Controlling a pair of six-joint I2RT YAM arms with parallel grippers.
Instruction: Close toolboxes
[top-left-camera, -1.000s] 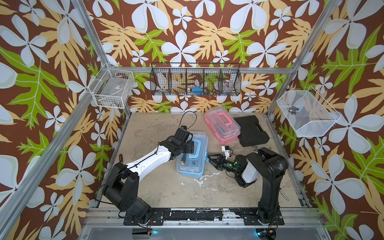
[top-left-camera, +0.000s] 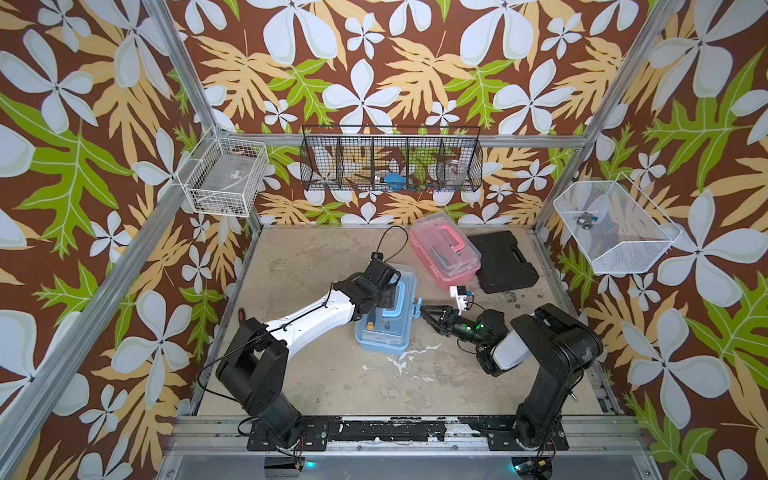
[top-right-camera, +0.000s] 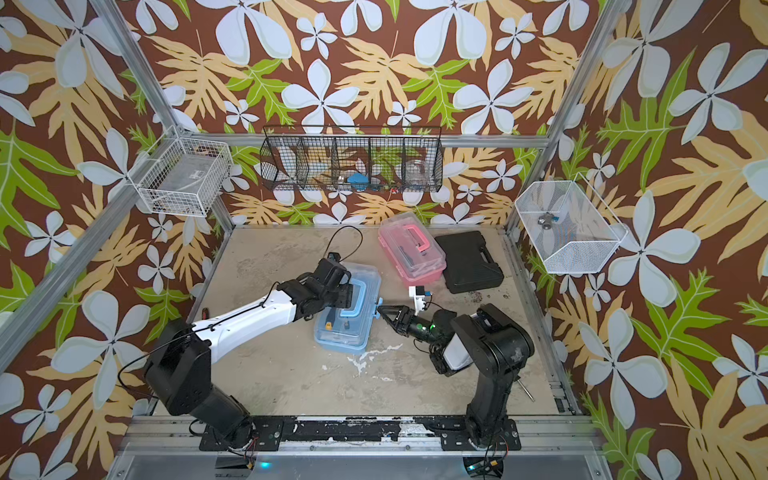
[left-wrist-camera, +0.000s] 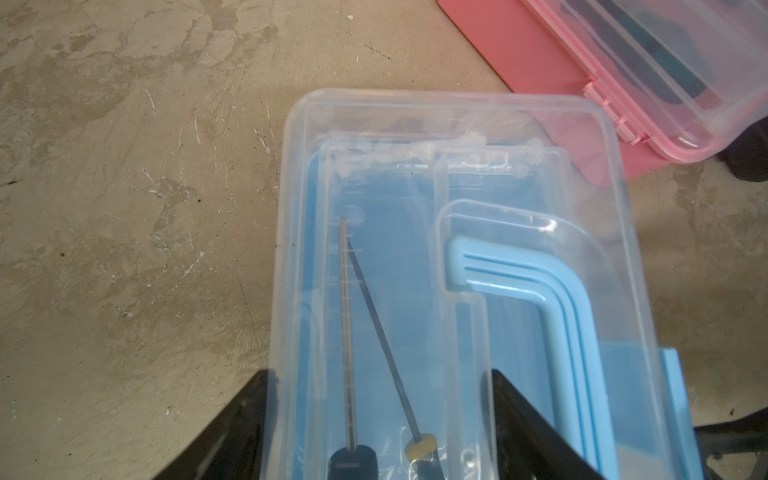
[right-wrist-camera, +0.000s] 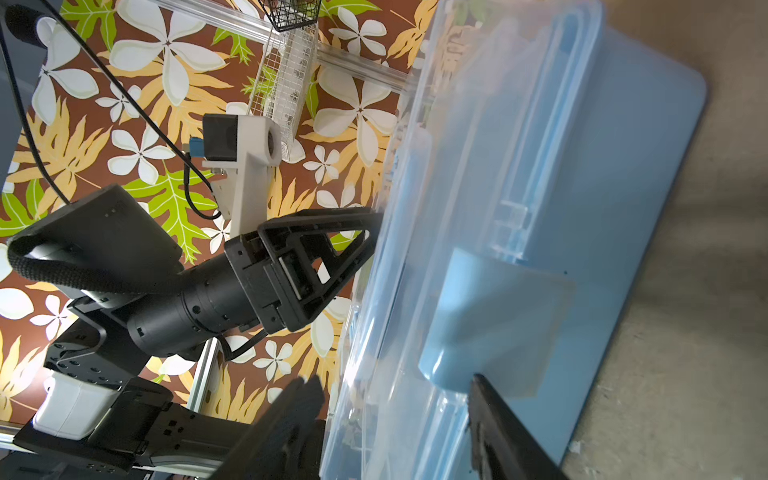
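The blue toolbox (top-left-camera: 370, 344) has its clear lid (left-wrist-camera: 384, 184) down over the base, with screwdrivers visible through it. On its right side, a blue latch (right-wrist-camera: 496, 320) sticks outward. My left gripper is over the lid, fingers apart; its tips (right-wrist-camera: 372, 220) appear at or very near the lid's top in the right wrist view. My right gripper is beside the latch side, its fingers apart with the box edge and latch beyond them. I cannot tell whether it touches the latch. The pink toolbox (top-left-camera: 445, 249) stands behind, its lid down.
A black case (top-left-camera: 502, 262) lies right of the pink toolbox. Wire baskets (top-left-camera: 228, 177) hang on the frame at left, back and right. Free table surface lies left of and in front of the blue toolbox. A screwdriver (top-left-camera: 241, 315) lies by the left edge.
My left gripper has shifted right over the lid, and the blue toolbox has slid slightly right with it. My right arm has moved a little right. The latch's visible outline has changed.
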